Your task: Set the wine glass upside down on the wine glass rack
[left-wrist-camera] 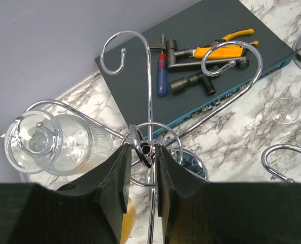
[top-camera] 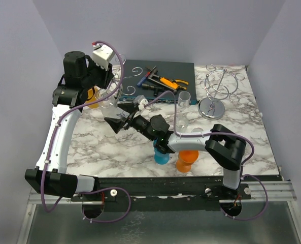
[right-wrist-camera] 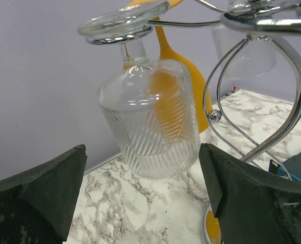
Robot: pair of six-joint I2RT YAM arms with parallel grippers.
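My left gripper is shut on the top of the chrome wine glass rack (left-wrist-camera: 149,101) at its centre post, seen in the left wrist view. A clear ribbed glass (right-wrist-camera: 149,122) hangs upside down, its base (right-wrist-camera: 122,20) on a rack hook; an orange glass (right-wrist-camera: 188,76) hangs behind it, partly hidden. Further clear glass (left-wrist-camera: 74,142) shows at the rack's left in the left wrist view. My right gripper is open below and in front of the ribbed glass, nothing held.
A dark board (top-camera: 183,71) with tools lies at the back. A second rack (top-camera: 211,107) stands right. Clear, blue (top-camera: 161,155) and orange (top-camera: 187,158) glasses stand on the marble table (top-camera: 241,142) below the right arm.
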